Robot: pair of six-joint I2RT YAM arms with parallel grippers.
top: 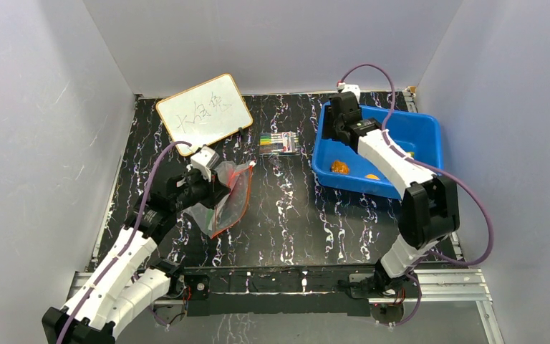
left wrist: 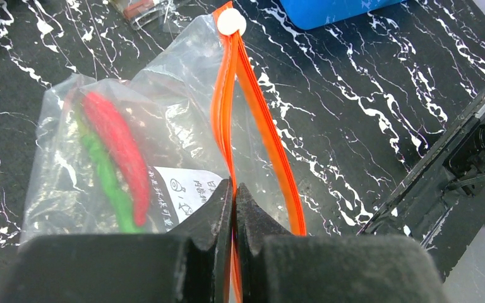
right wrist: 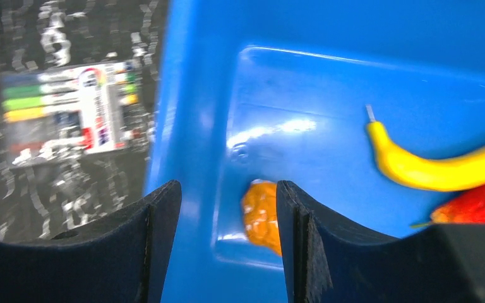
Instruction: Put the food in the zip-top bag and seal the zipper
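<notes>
In the left wrist view the clear zip bag (left wrist: 183, 120) lies with a red pepper (left wrist: 117, 148) and a green pepper (left wrist: 107, 177) inside. Its orange zipper edge (left wrist: 265, 120) has a white slider (left wrist: 232, 21) at the far end, and its two strips stand apart. My left gripper is shut on one strip. Over the left part of the blue bin (top: 321, 161) hangs my right gripper, open and empty. Below it in the bin are an orange lumpy food piece (right wrist: 262, 211), a yellow banana (right wrist: 423, 169) and a red food piece (right wrist: 480, 205).
A pack of markers (top: 279, 143) lies between bag and bin. The whiteboard (top: 204, 115) rests at the back left. Bare dark table (top: 293, 222) stretches between the arms at the front.
</notes>
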